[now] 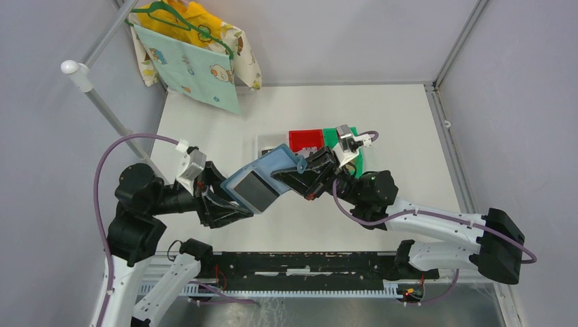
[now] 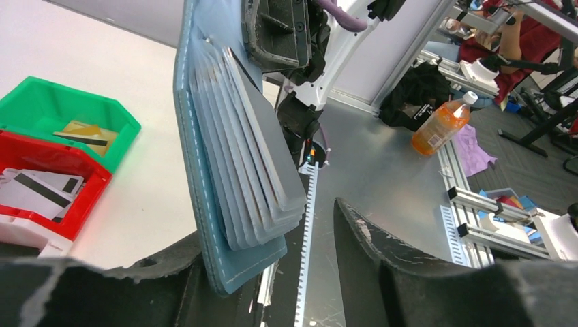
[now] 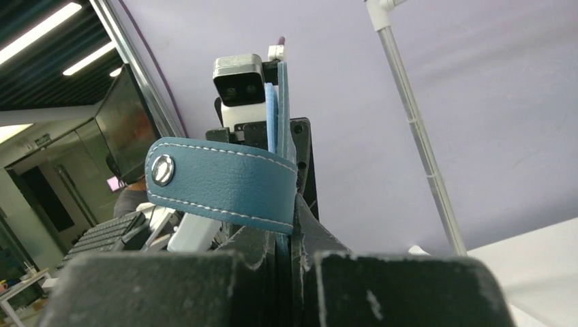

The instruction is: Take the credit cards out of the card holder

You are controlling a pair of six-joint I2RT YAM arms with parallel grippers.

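The blue card holder (image 1: 272, 170) is held up above the table between my two grippers. My right gripper (image 1: 293, 181) is shut on one end of it, next to the blue snap strap (image 3: 221, 180). In the left wrist view the holder (image 2: 199, 170) hangs spread, with a stack of translucent sleeves (image 2: 249, 170) showing; a dark card-like panel lies along one side. My left gripper stands part open around the holder's other end, which is closer to the left finger. A wide gap separates it from the right finger (image 2: 368, 252).
Behind the grippers stand a white box (image 1: 263, 140), a red box (image 1: 305, 133) and a green box (image 1: 329, 135). Cards lie in the red and green ones. Clothes (image 1: 194, 54) hang from a rack at the back left. The table's right side is clear.
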